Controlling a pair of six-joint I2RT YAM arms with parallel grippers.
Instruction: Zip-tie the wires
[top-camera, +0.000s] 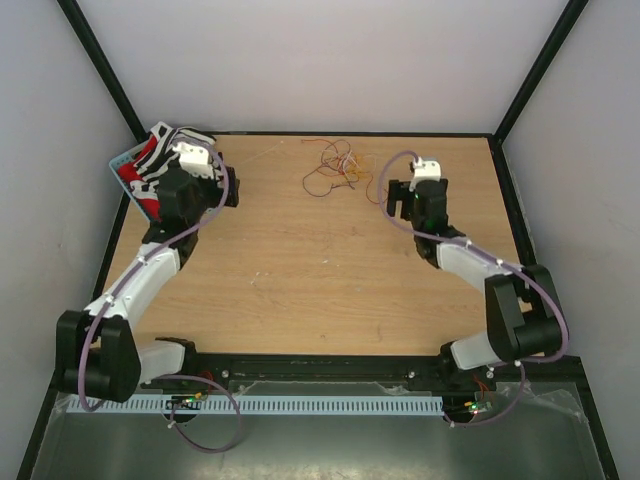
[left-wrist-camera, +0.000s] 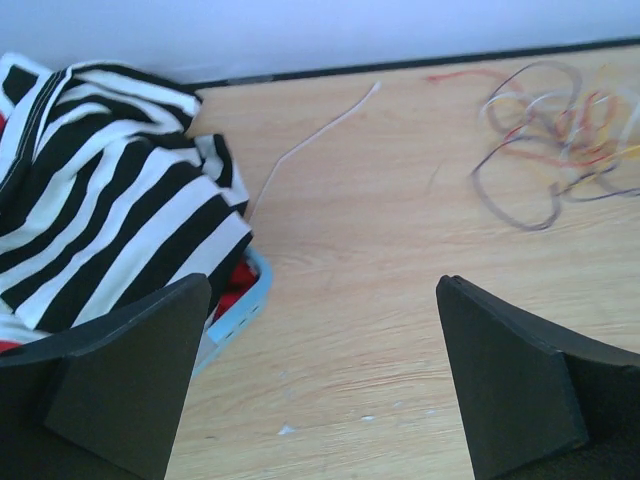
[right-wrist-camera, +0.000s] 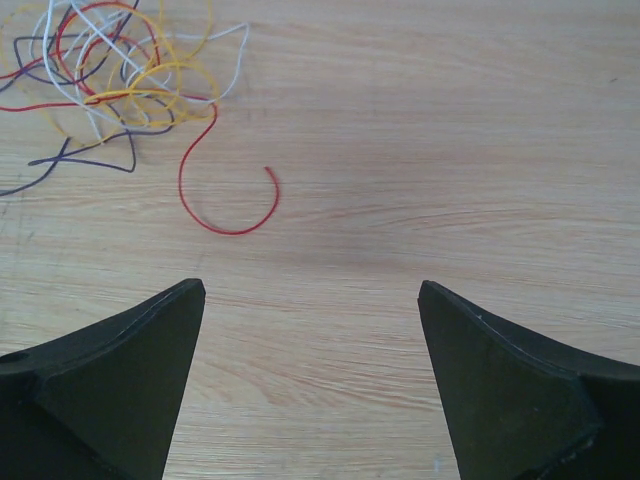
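A loose tangle of red, yellow, white and dark wires (top-camera: 340, 165) lies on the table near the back edge. One red wire end (right-wrist-camera: 279, 190) curls away from it in the right wrist view. A thin white strip, which looks like a zip tie (left-wrist-camera: 315, 135), lies flat between the basket and the wires. My left gripper is open with nothing between its fingers, beside the basket and left of the strip. My right gripper also stands open and empty, to the right of the wires and apart from them.
At the back left, a light blue basket (left-wrist-camera: 245, 310) holds red cloth and black-and-white striped cloth (left-wrist-camera: 120, 200), close to my left gripper. The wooden table (top-camera: 300, 270) is clear in the middle and front, apart from tiny scraps. Walls stand along the back and sides.
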